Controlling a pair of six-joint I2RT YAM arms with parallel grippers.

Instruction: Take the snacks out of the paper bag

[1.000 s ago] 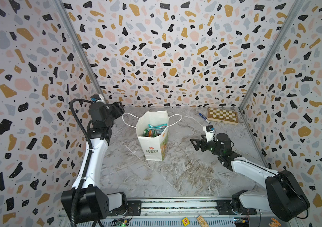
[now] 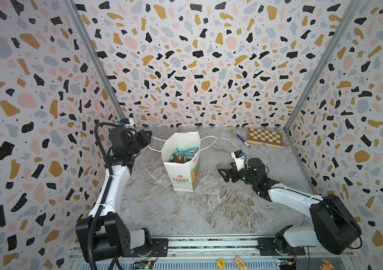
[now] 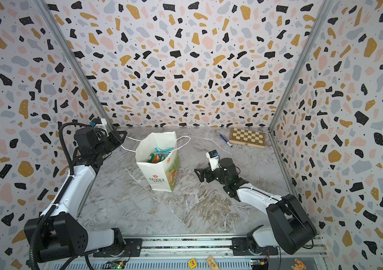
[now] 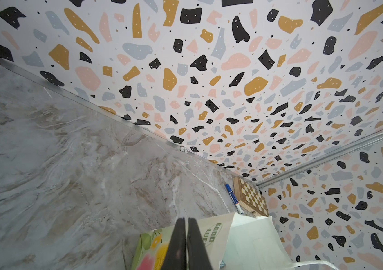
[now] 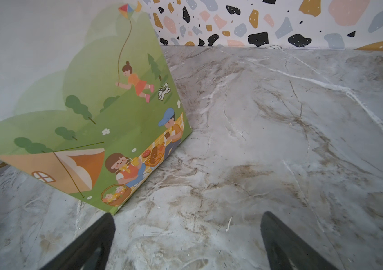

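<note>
A white paper bag (image 2: pixel 180 176) stands upright and open-topped on the marble table, one white rope handle spread to each side. Packaged snacks (image 2: pixel 184 156) in teal, green and orange fill it inside. Beside the left handle (image 2: pixel 155 149), at about the height of the bag's rim, is my left gripper (image 2: pixel 149 136); its fingers (image 4: pixel 181 238) are together, and nothing shows between them. Whether it touches the handle I cannot tell. My right gripper is open and empty, low over the table to the right of the bag, facing its green picnic-print side (image 5: pixel 110 112).
A chessboard box (image 2: pixel 264 137) and a blue-and-white marker (image 2: pixel 242 140) lie at the back right. Bare marble (image 2: pixel 213 207) stretches in front of the bag and to its right. Patterned walls close in the back and sides.
My left gripper has come right and slightly down to the left handle. My right gripper has moved left, closer to the bag. The bag and its contents stay put.
</note>
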